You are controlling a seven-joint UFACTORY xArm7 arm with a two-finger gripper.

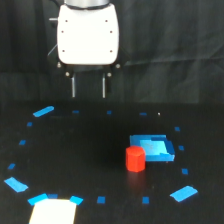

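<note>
My gripper (pixel 89 96) hangs high at the upper left of the camera view, beneath the white hand. Its two thin fingers point down and stand well apart, with only dark background between them. Far below and to the right, a red block (pixel 135 159) stands on the black table. Directly behind it lies a blue tray (pixel 171 155), whose near rim the block partly hides. Something pale blue (pixel 154 147) shows inside the tray. Whether block and tray touch, I cannot tell.
A cream-white object (pixel 53 212) is cut off by the bottom edge at left. Blue tape strips (pixel 184 193) and small blue squares mark out the black table. The table's middle left is bare.
</note>
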